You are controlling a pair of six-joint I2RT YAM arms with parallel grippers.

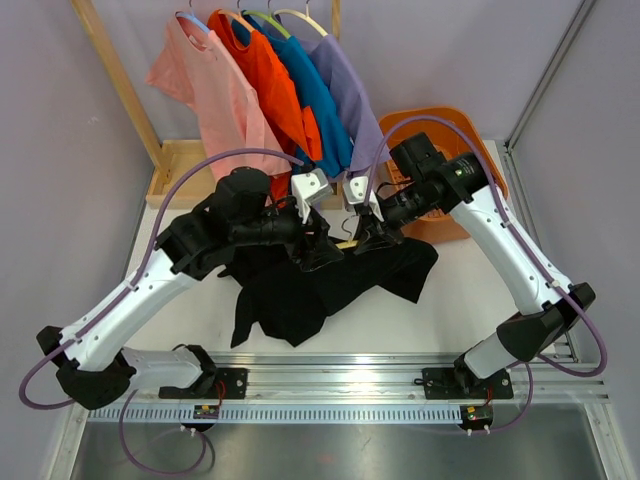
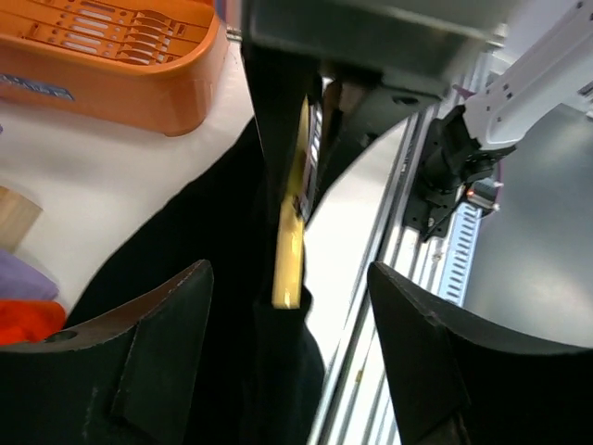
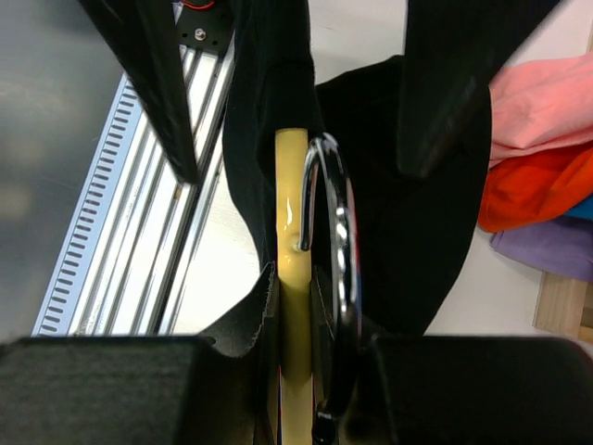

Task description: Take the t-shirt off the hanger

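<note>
A black t-shirt [image 1: 315, 295] lies spread on the white table, its neck part bunched at the yellow hanger [image 3: 294, 213]. My right gripper is shut on the hanger beside its silver hook [image 3: 343, 222]. The hanger's blunt end [image 2: 286, 292] sticks out toward my left gripper, with black cloth just under it. My left gripper is open, its two fingers apart on either side of the hanger end and the cloth, touching neither as far as shows. In the top view, both grippers meet closely above the shirt, hiding most of the hanger.
Pink, orange, blue and purple shirts [image 1: 220, 95] hang from a wooden rack [image 1: 125, 80] at the back. An orange basket [image 1: 440, 230] stands behind the right arm. Clear table [image 1: 440, 310] shows at the front right.
</note>
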